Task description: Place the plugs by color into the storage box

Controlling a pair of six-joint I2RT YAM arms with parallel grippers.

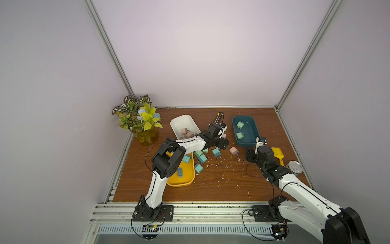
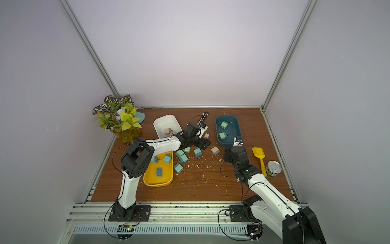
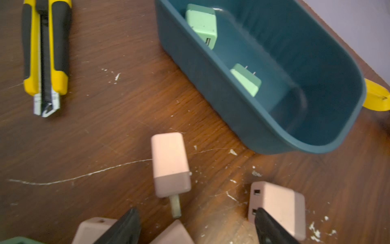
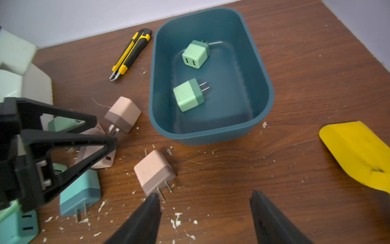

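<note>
My left gripper hovers open over pink plugs (image 3: 169, 162) in the middle of the table, nothing visibly held. My right gripper is open low at the right, short of a pink plug (image 4: 154, 170). The dark teal box (image 4: 211, 113) holds two green plugs (image 4: 189, 94). The white box (image 2: 164, 120) holds pink plugs (image 2: 167, 131). The yellow box (image 2: 158, 182), partly hidden by my left arm, holds blue plugs (image 2: 159, 172). Several blue and green plugs (image 2: 178, 168) lie loose beside it.
A box cutter (image 4: 130, 55) lies left of the teal box. A yellow scoop (image 2: 260, 158) and a can (image 2: 273, 168) sit at the right. A plant (image 2: 117, 120) stands at the back left. Bare table lies at the front middle.
</note>
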